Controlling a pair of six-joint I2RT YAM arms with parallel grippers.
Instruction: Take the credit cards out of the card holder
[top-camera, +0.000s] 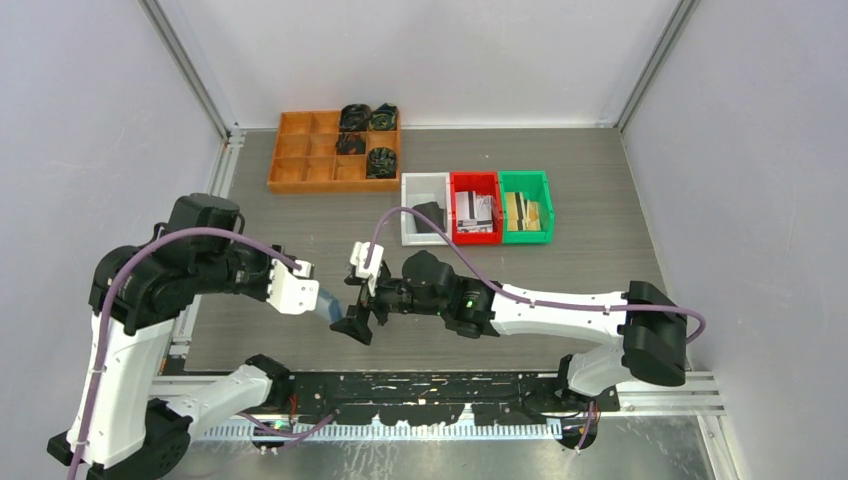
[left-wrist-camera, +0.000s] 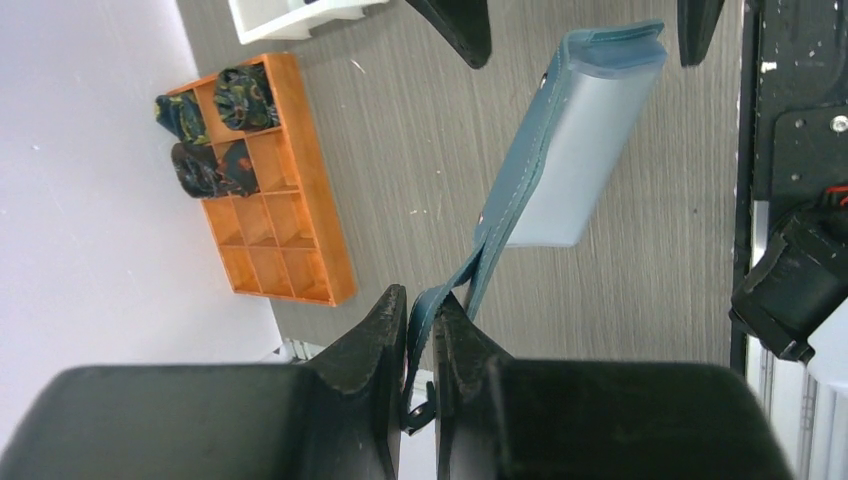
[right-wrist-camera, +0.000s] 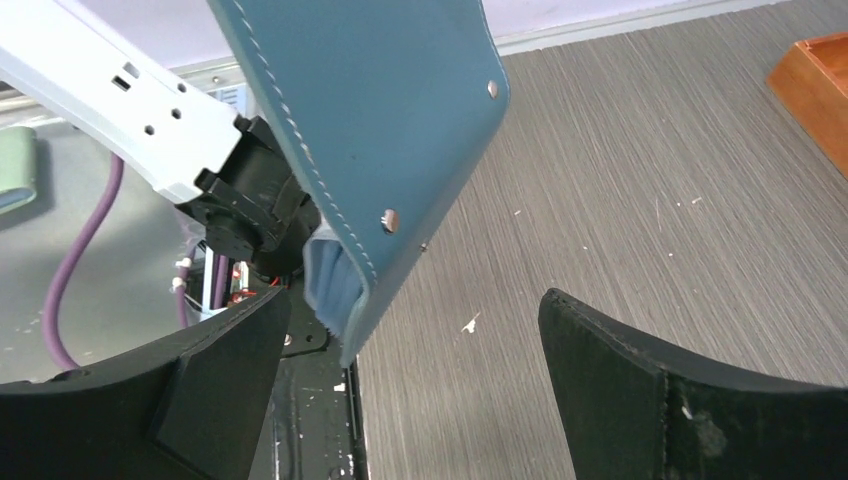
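Note:
The blue card holder (left-wrist-camera: 515, 180) hangs above the table, gripped at one edge by my left gripper, which is shut on it. A translucent whitish sleeve (left-wrist-camera: 580, 150) shows between its covers; no card can be made out. From the right, my right gripper (top-camera: 350, 299) faces the holder with fingers wide apart and nothing held. In the left wrist view its dark fingertips (left-wrist-camera: 468, 38) stand on either side of the holder's far end. Seen from the right wrist, the blue stitched cover (right-wrist-camera: 400, 130) with metal studs fills the upper middle, its lower corner reaching between the fingers.
White (top-camera: 408, 232), red (top-camera: 475, 239) and green (top-camera: 527, 238) bins stand at the back; the red and green hold cards, the white a dark item. An orange compartment tray (top-camera: 290, 187) with dark bundles is at back left. Bare table lies behind the grippers.

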